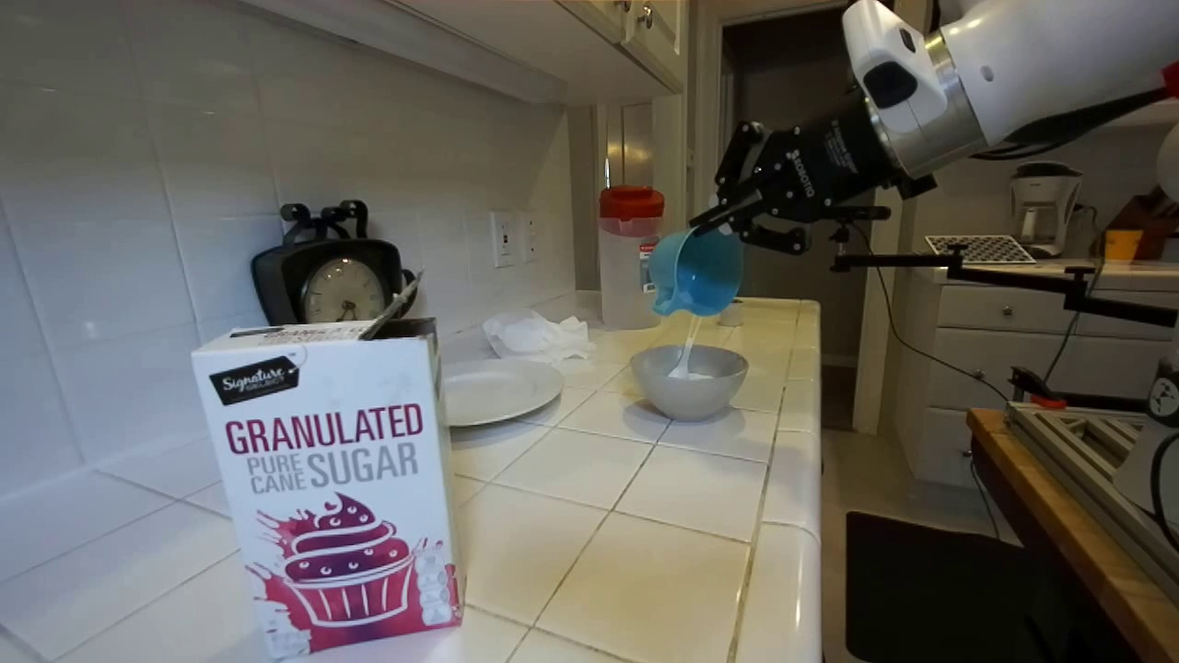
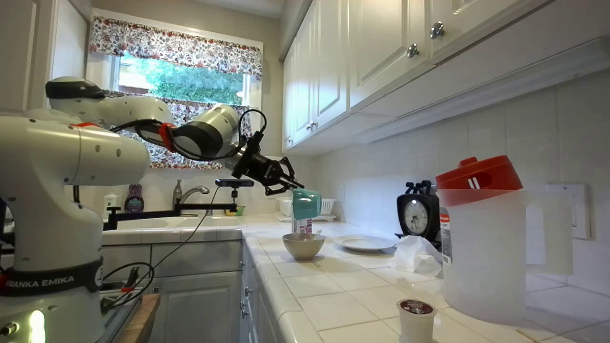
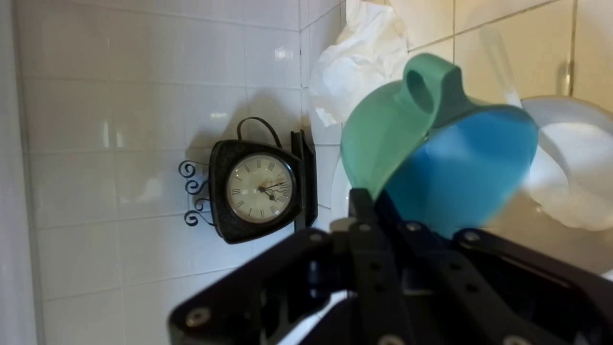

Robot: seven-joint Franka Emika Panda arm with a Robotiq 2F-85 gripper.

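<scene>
My gripper [image 1: 704,225] is shut on the rim of a blue-green measuring cup [image 1: 696,273], holding it in the air. The cup is tipped well over, its mouth facing sideways. Below it, a grey bowl [image 1: 691,389] stands on the counter with a white spoon [image 1: 687,352] leaning in it and white stuff [image 3: 579,166] inside. In the wrist view the cup's blue inside [image 3: 459,172] shows, with its handle [image 3: 432,86] away from my fingers. Whether anything is left in the cup I cannot tell.
A sugar box [image 1: 332,486] stands close to the first exterior camera. Left of the bowl lie a white plate [image 1: 503,389] and crumpled paper [image 1: 538,335]. A clock [image 1: 337,282] stands by the wall. A red-lidded pitcher [image 2: 483,251] and a small cup [image 2: 416,323] are farther along the counter.
</scene>
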